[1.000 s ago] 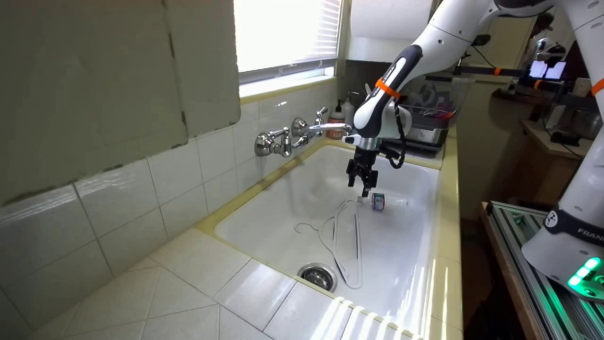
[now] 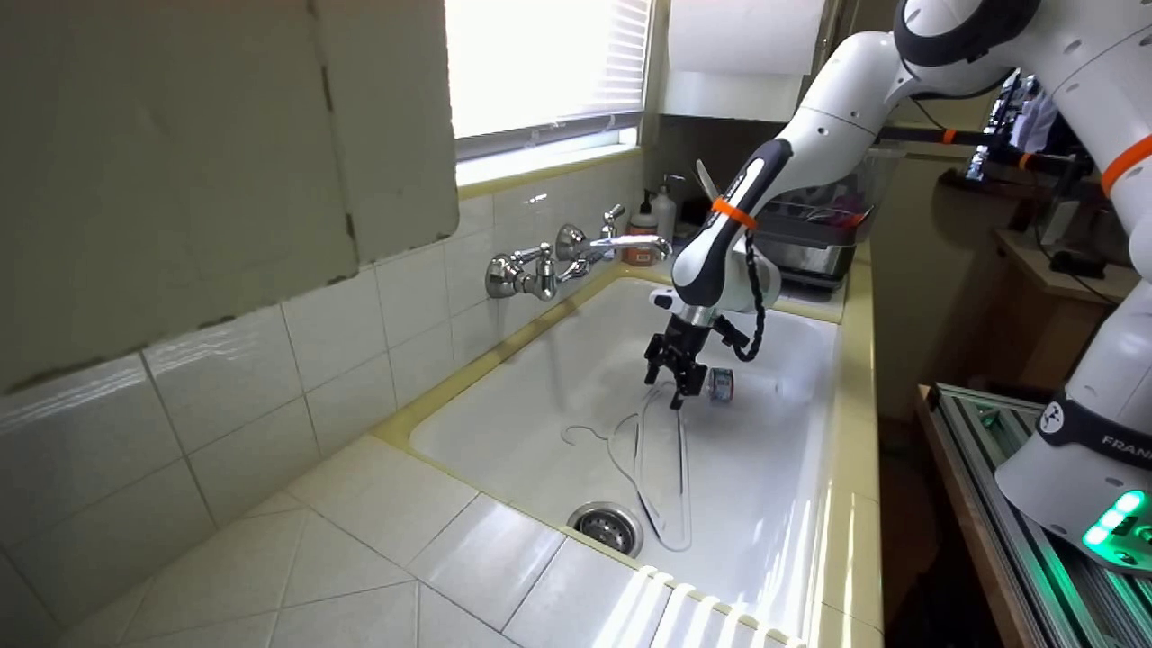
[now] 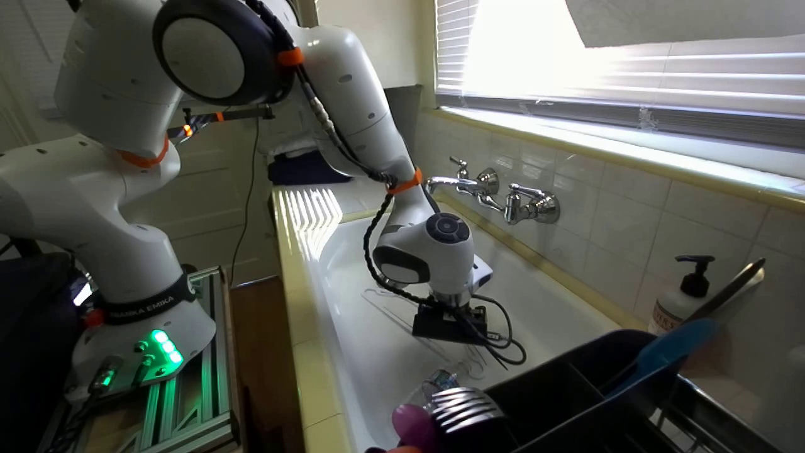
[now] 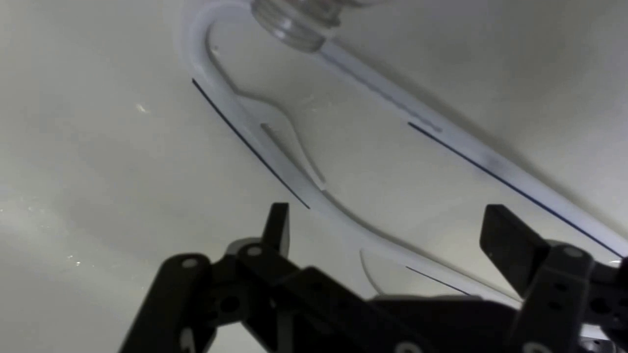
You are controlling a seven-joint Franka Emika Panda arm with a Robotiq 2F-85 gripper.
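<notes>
A white clothes hanger [image 2: 687,508] with dark strips along its bars lies on the floor of the white sink [image 2: 497,432], its hook toward the tiled wall. My gripper [image 2: 664,392] is low over one end of the hanger, pointing down. In the wrist view the gripper stands open, and one bar of the hanger [image 4: 247,123] runs between its spread fingers without being clasped. The other bar passes above the right finger in that view. A clear plastic bottle [image 2: 721,384] with a label lies on its side beside the gripper; its neck [image 4: 291,26] overlaps the hanger's rounded end.
The drain [image 2: 607,527] is at the sink's near end. A faucet [image 2: 616,245] juts from the tiled wall. At the far end stand soap bottles [image 2: 642,232] and a dish rack [image 3: 596,377] holding utensils. Much of the sink floor is bare.
My gripper has come down and shifted slightly left, toward the near end of the sink, and is now over the hanger's end. The hanger and bottle appear to lie where they were.
</notes>
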